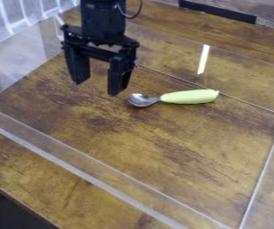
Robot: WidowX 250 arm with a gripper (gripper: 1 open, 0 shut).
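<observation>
My black gripper [98, 72] hangs over the upper left of the wooden table, open, its two fingers apart and pointing down. To its right, on the table, lies a metal spoon [143, 100], and its thick pale green handle points right. The gripper is left of and above the spoon, apart from it.
A clear low barrier [269, 170] borders the wooden work area [151, 161]. The front and right of the area are bare. A white railing stands at the top left, and a dark strip lies at the back right.
</observation>
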